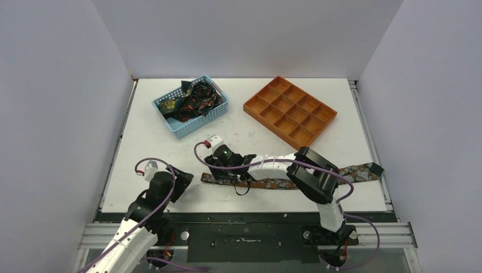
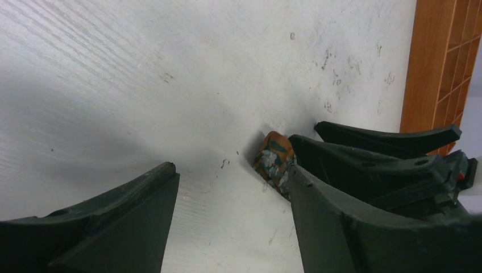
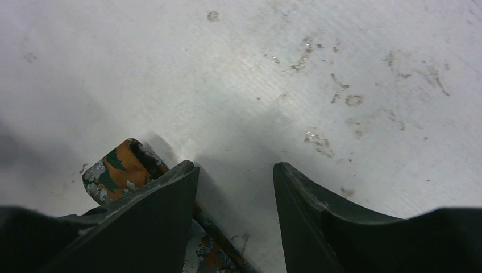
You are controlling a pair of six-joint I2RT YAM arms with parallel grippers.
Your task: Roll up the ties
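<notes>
A patterned tie (image 1: 359,173) lies flat across the front of the table, partly under the right arm. Its left end is folded over in a small curl, also seen as the tie tip (image 2: 273,153) in the left wrist view. My right gripper stands open low at that end, one finger against or just over the tie, nothing visibly held. My left gripper is open and empty, left of the tie's end, facing it and the right gripper.
A blue basket (image 1: 183,129) of more ties stands at the back left. An empty wooden compartment tray (image 1: 290,114) sits at the back right. The table's middle-left is clear.
</notes>
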